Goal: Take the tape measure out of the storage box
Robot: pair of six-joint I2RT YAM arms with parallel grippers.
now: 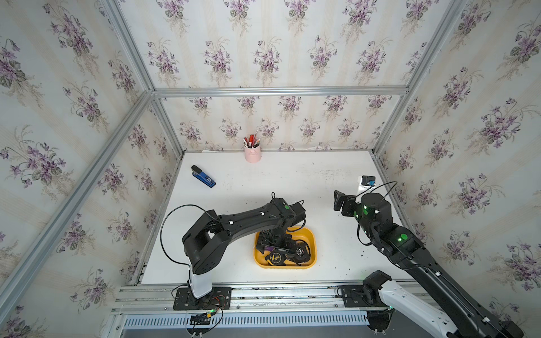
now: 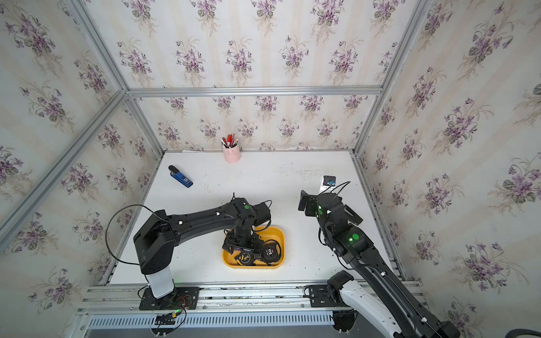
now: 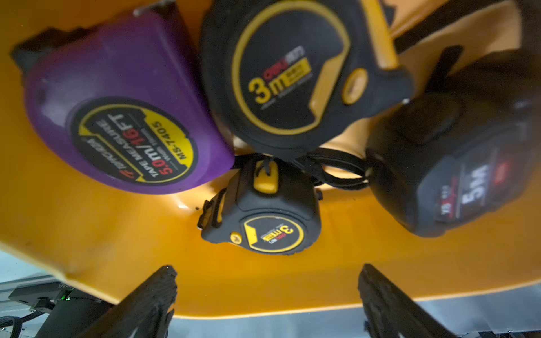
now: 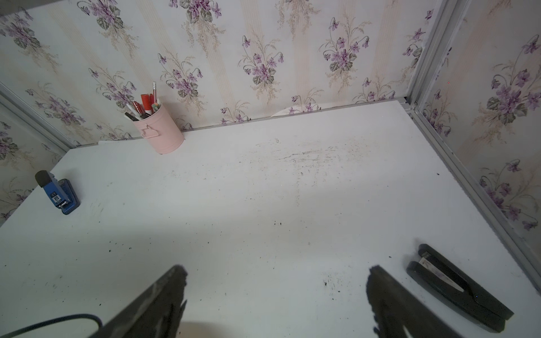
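Several tape measures lie in the yellow storage box point(image 1: 312, 253): a purple one point(image 3: 112, 112), a large black-yellow one point(image 3: 281, 67), a smaller black-yellow one point(image 3: 259, 208) and a black 5M one point(image 3: 450, 157). My left gripper is low over the box, open, its fingers either side of the small tape measure in its wrist view, with none visibly held. My right gripper stands open and empty above the table's right side.
A blue stapler point(image 1: 203, 177) and a pink pen cup point(image 1: 252, 153) stand at the back. A black stapler point(image 4: 456, 287) lies at the right. The middle of the table point(image 4: 281, 197) is clear.
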